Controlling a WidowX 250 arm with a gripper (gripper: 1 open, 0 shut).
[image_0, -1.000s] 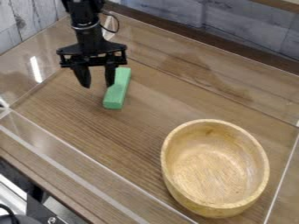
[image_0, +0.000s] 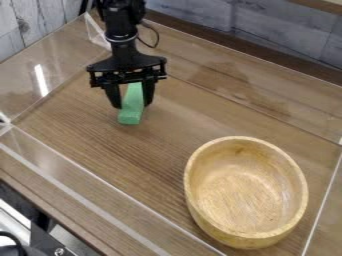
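Observation:
My black gripper (image_0: 127, 76) is over a green oblong object (image_0: 130, 112) in the upper left of the camera view, its fingers on either side of the object's upper end. Whether the fingers touch it or grip it cannot be told. The object lies on the wooden table (image_0: 147, 170).
A large tan round bowl (image_0: 247, 190) sits at the lower right. The rest of the table is clear, with a white wall at the top left and a dark gap with some black item at the lower left edge.
The gripper has moved right over the green object, which earlier showed mostly uncovered beside it.

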